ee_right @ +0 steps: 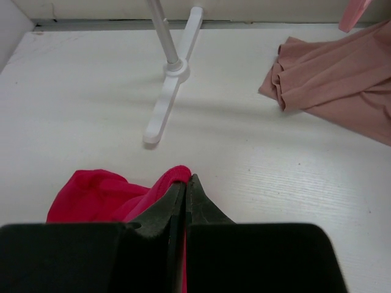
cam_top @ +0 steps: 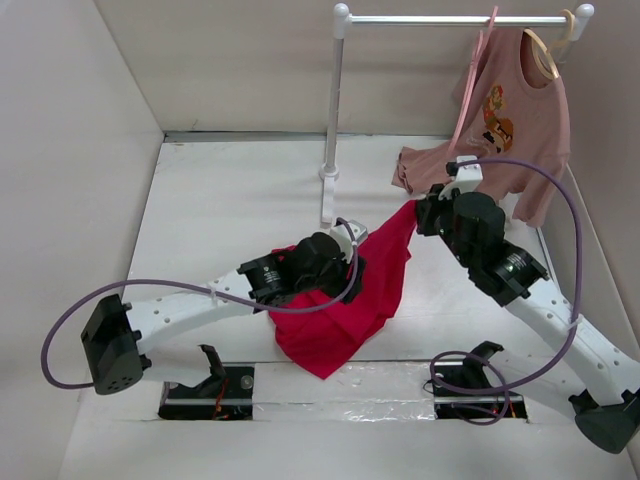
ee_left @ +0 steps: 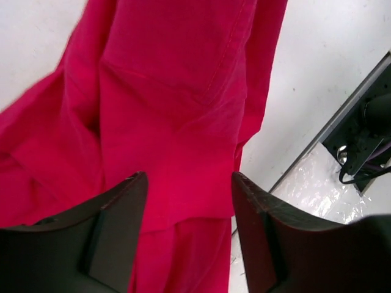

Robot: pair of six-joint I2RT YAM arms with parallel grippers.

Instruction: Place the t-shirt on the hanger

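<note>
The red t shirt [cam_top: 340, 320] lies bunched on the white table, one end lifted toward my right gripper [cam_top: 432, 208], which is shut on that end; in the right wrist view the red cloth [ee_right: 91, 195] pokes up at the fingertips [ee_right: 190, 213]. My left gripper is part open, its fingers pointing down over the folds of the red cloth [ee_left: 171, 104]; no cloth clearly shows pinched between them. A pink t shirt [cam_top: 530, 120] hangs on a wooden hanger [cam_top: 542, 55], and pink hangers [cam_top: 465, 90] hang beside it.
A white rack [cam_top: 430, 20] stands at the back, its foot [ee_right: 160, 110] on the table. The pink shirt's lower part [ee_right: 330, 85] rests on the table at the back right. Bare table lies to the left and at the right front.
</note>
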